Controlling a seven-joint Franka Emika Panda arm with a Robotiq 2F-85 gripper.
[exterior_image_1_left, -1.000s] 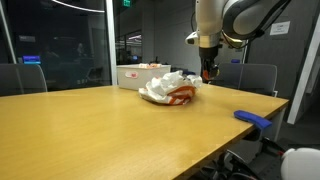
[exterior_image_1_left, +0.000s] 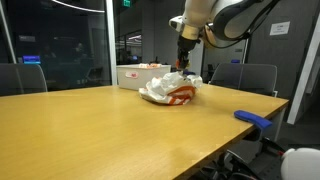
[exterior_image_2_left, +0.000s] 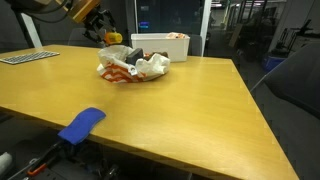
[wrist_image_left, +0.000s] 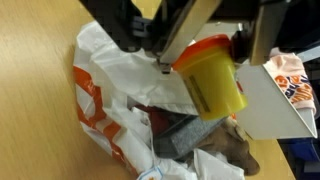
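In the wrist view a yellow container with a red-orange lid (wrist_image_left: 215, 80) is between the dark fingers of my gripper, which is shut on it. Below it spreads a white plastic bag with orange print (wrist_image_left: 110, 100), its mouth open and a dark grey item (wrist_image_left: 185, 135) showing inside. From the second exterior view, the yellow container (exterior_image_2_left: 113, 38) hangs just above the bag (exterior_image_2_left: 118, 72), over its left part. My gripper (exterior_image_1_left: 183, 60) is above the bag (exterior_image_1_left: 170, 90) in the first exterior view, where the container is hard to make out.
A white box (exterior_image_2_left: 162, 45) stands behind the bag, with things inside it. A blue object (exterior_image_2_left: 82, 125) lies at the near table edge. The wide wooden table (exterior_image_2_left: 200, 110) is clear in front of the bag and to its right. Dark chairs (exterior_image_1_left: 245, 77) stand beyond it.
In the first exterior view my gripper has moved left, from right of the bag to above it, with the arm tilting over. The bag and box have stayed put.
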